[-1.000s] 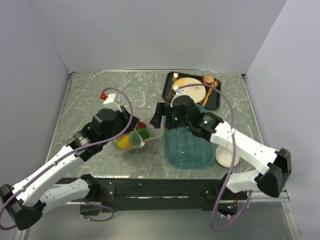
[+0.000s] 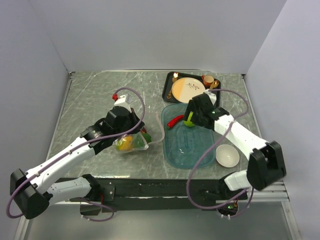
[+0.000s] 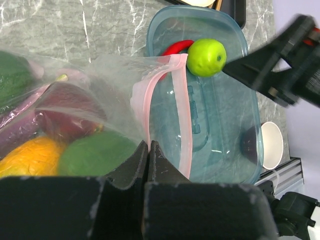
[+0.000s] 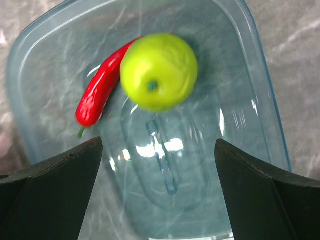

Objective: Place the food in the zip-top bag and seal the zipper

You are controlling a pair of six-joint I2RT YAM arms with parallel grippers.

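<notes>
The clear zip bag point(image 3: 110, 95) with pink zipper, holding several foods including a yellow one point(image 3: 32, 157) and green ones, lies left of the blue plastic bin point(image 2: 187, 152). My left gripper is shut at the bag's opening edge; whether film is between its tips is hard to tell. In the bin, a green apple point(image 4: 159, 71) lies beside a red chili point(image 4: 97, 90). My right gripper hangs open over the apple, nothing between its fingers.
A black tray point(image 2: 167, 92) with plate, mug and gold cutlery sits at the back. A white bowl point(image 2: 227, 156) is at front right. The left back counter is clear.
My right arm has moved right from beside the bag to over the bin. The left gripper has shifted slightly right and moved down.
</notes>
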